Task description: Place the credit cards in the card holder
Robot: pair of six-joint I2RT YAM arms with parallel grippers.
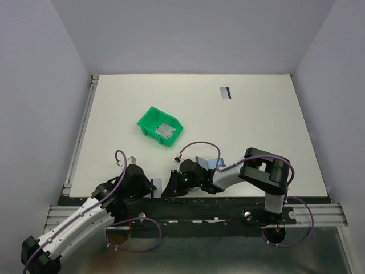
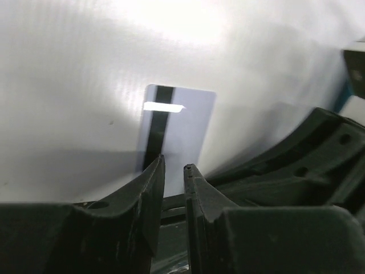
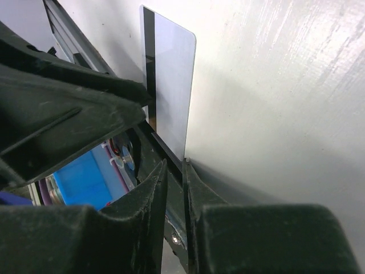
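Observation:
A white card with a dark stripe lies flat at the table's front edge, seen as in the right wrist view, between my two grippers. My left gripper is at its near end, fingertips slightly apart. My right gripper is just beside it, fingertips a little apart, with nothing clearly between them. Another striped card lies at the back right. A green bin holds a grey item. A blue object lies behind the right arm, partly hidden.
The white table is mostly clear at the back and right. Its front edge, with a dark strip and rail, runs just under both grippers. Grey walls surround it.

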